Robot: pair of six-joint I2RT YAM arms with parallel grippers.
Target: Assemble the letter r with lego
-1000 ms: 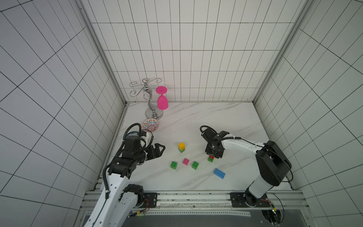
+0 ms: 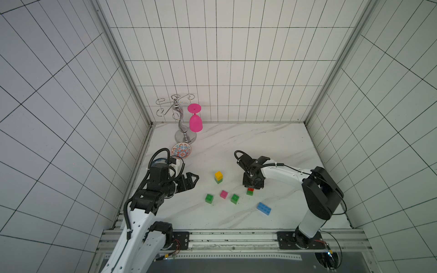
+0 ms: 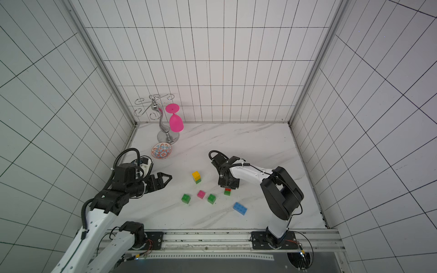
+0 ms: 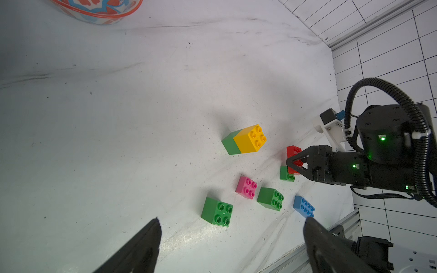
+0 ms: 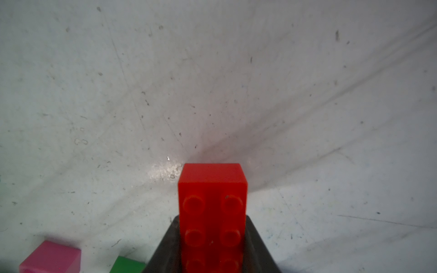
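Observation:
A long red brick (image 5: 212,173) is pinched by my right gripper, its studs facing the camera. One end of it sits with a green brick (image 2: 250,193), which looks joined underneath, though the gripper hides the joint. This pair hangs at or just over the table. Left of it stands a yellow brick (image 4: 248,139) on top of a green brick (image 4: 231,142). A pink brick (image 4: 246,187) and two loose green bricks, one nearer (image 4: 217,212) and one farther right (image 4: 270,198), rest in front. My left gripper (image 2: 194,179) is open and empty, off to the left.
At the front right lies a blue brick (image 2: 264,208). Behind my left arm are a patterned bowl (image 2: 181,150) and a metal stand (image 2: 185,135) carrying a pink goblet (image 2: 195,122). The back and right of the table (image 2: 268,136) are otherwise clear.
My right gripper has shifted slightly left, carrying the red brick, and the green brick has moved along with it. My left arm and the other bricks have stayed put.

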